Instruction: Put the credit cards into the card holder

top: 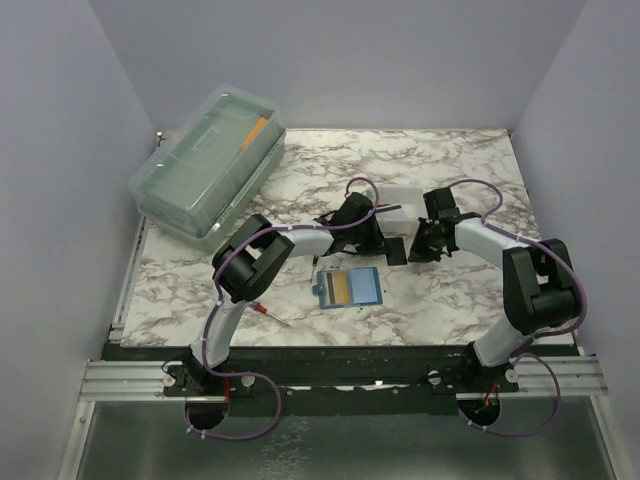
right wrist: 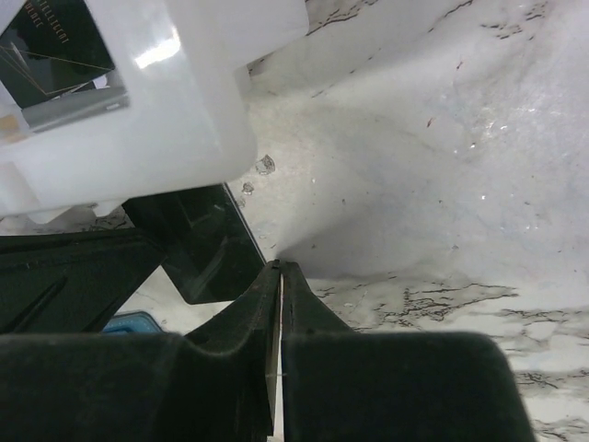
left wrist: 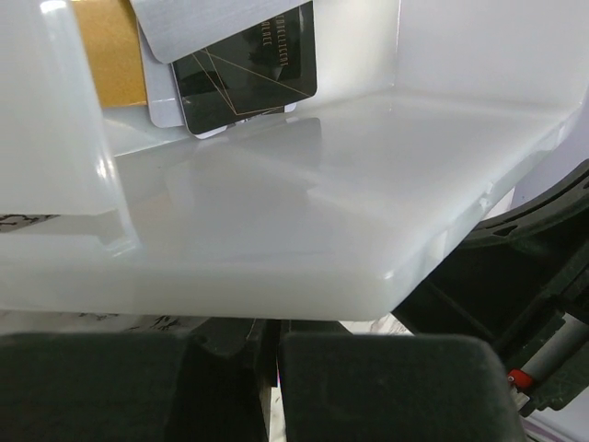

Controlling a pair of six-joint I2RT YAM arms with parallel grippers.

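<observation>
A black card (right wrist: 207, 249) is between my two grippers, just in front of a white plastic box (right wrist: 156, 120). The box (left wrist: 276, 239) holds black, gold, white and grey cards (left wrist: 244, 74). A blue card holder (top: 365, 287) with gold lies nearer the front. My left gripper (top: 375, 247) is shut on the black card's left edge, under the box's edge in its wrist view. My right gripper is shut on the right edge of that card; the card's corner is between its fingertips.
A large green translucent case (top: 200, 165) fills the back left. A red-ended pen (top: 268, 312) lies at the front left. The right front of the table is clear.
</observation>
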